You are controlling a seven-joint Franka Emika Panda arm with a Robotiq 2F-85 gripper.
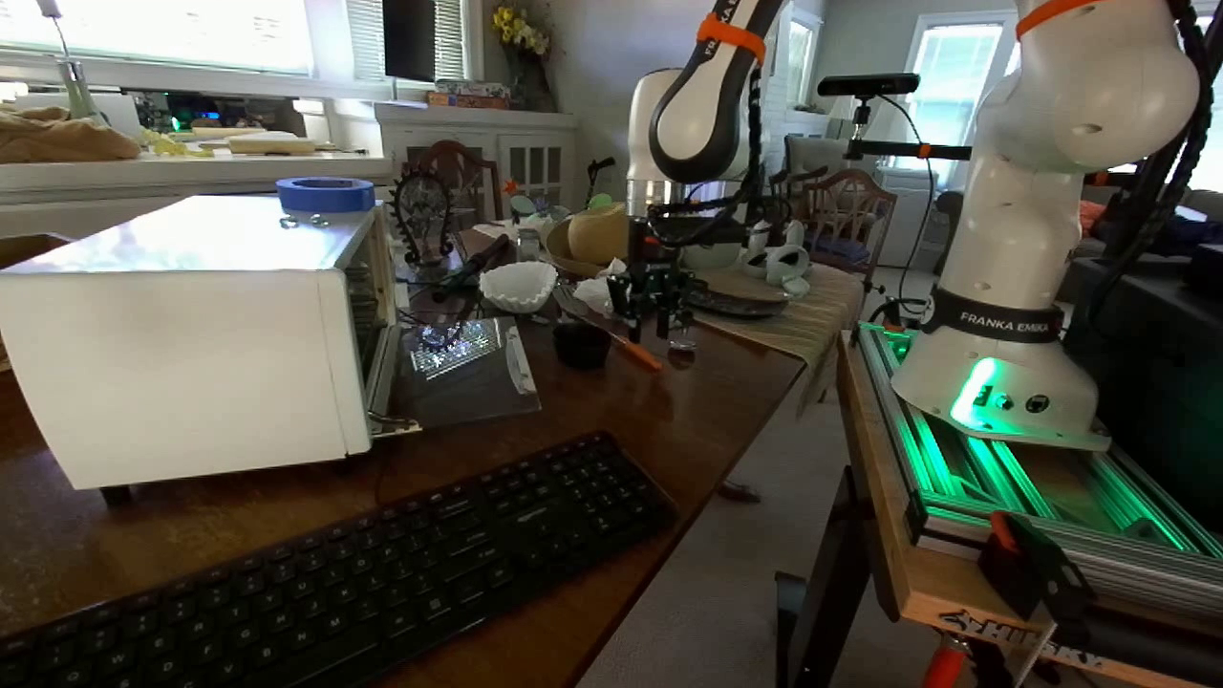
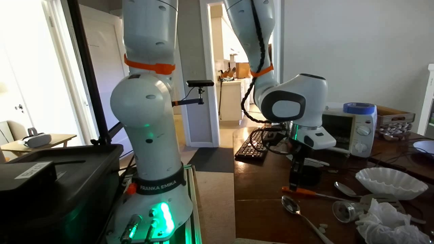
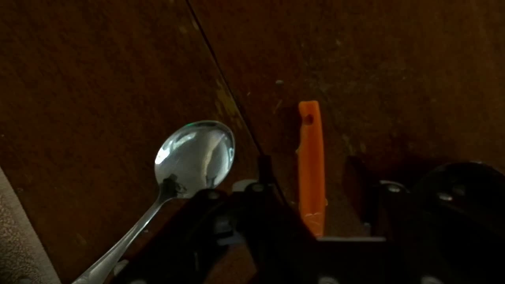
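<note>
An orange-handled utensil (image 2: 303,191) lies on the dark wooden table. My gripper (image 1: 649,328) points down just over its handle. From the wrist camera, the orange handle (image 3: 311,165) shows in the gap between my dark, parted fingers (image 3: 265,171), with room on either side; no grip on it is visible. In exterior view 2 the gripper (image 2: 296,185) covers part of the area around the handle. To the left in the wrist view lies a metal spoon (image 3: 196,156), outside the fingers.
A dark cup (image 1: 581,344) stands close beside the utensil. Nearby are a white fluted bowl (image 2: 390,182), a clear glass (image 2: 346,211) and crumpled white paper (image 2: 386,223). The white toaster oven (image 1: 195,367) has its door down. A black keyboard (image 1: 459,550) lies along the table's near side.
</note>
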